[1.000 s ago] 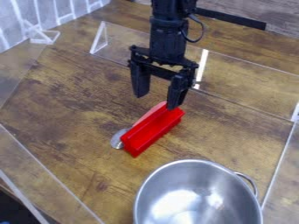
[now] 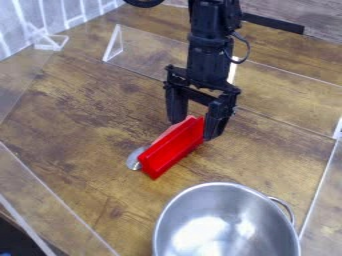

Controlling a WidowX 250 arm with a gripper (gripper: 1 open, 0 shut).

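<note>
My black gripper (image 2: 194, 108) hangs in the upper middle of the camera view, open, its two fingers spread to left and right over the far upper end of a red oblong block (image 2: 171, 152). The block lies diagonally on the wooden table, with a small silvery piece (image 2: 135, 160) at its lower left. I cannot tell whether the fingers touch the block.
A large steel bowl (image 2: 225, 226) fills the bottom right. Clear plastic walls edge the wooden table (image 2: 74, 120), and a white rack stands at the top left. The table's left and right middle are clear.
A second ago the gripper was higher over the block. It has come down slightly since about a second ago. The block looks unmoved.
</note>
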